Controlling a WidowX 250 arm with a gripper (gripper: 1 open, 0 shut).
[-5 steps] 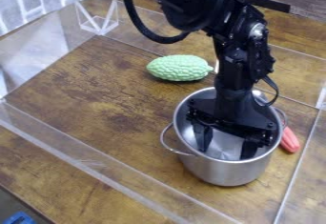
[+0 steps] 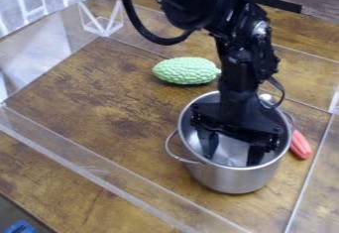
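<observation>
My black gripper (image 2: pixel 232 138) is lowered into a steel pot (image 2: pixel 228 177) with side handles, at the right of the camera view. Its fingers are open, inside the pot; what lies beneath them is mostly hidden. A green bumpy vegetable, like a bitter melon (image 2: pixel 185 70), lies behind the pot to the left. A red object (image 2: pixel 299 145) lies just right of the pot, partly hidden by it.
The wooden table (image 2: pixel 93 108) is clear on the left. Clear plastic walls run along its edges. A blue object (image 2: pixel 16 226) shows at the bottom left corner.
My gripper has shifted very slightly within the pot; otherwise the scene looks the same.
</observation>
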